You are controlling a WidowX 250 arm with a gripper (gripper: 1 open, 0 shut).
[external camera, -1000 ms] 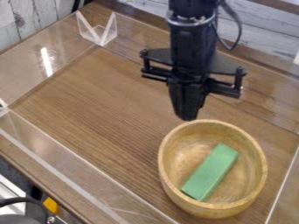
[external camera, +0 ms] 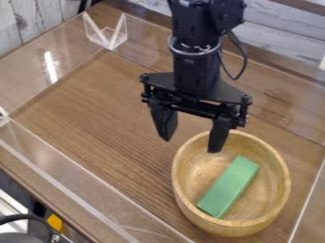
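My black gripper hangs in the middle of the camera view, open, with its two dark fingers apart and nothing seen between them. Just below and to the right of it, a round tan bowl rests on the wooden surface. A green rectangular block lies slanted inside the bowl, below the gripper.
The wooden surface is mostly clear on the left and behind the gripper. A clear, V-shaped plastic object stands near the back left. Pale edging runs along the back and the lower left.
The gripper has come down toward the bowl, its fingers now lower in view. The bowl and green block have not moved.
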